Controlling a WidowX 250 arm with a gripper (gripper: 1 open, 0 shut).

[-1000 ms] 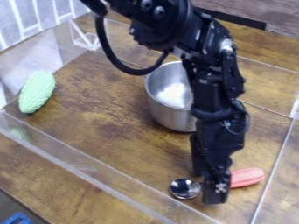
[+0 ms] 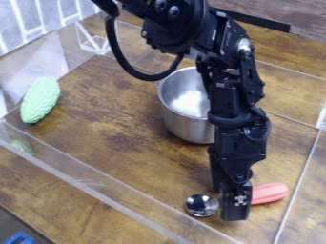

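Note:
The black gripper [image 2: 234,198] is low over the wooden surface at the lower right, its fingertips beside a spoon with a shiny round bowl [image 2: 201,204] and a pink handle [image 2: 270,193]. The gripper covers the middle of the spoon; I cannot tell whether its fingers are open or shut on it. Behind the arm stands a steel pot [image 2: 181,95], partly hidden.
A green corn-like object [image 2: 41,100] lies at the left near a clear barrier. The wooden surface [image 2: 109,143] left of the pot is clear. A blue object [image 2: 18,238] shows at the lower left corner.
The gripper and arm are close to where they were a second ago. The spoon stays about in place.

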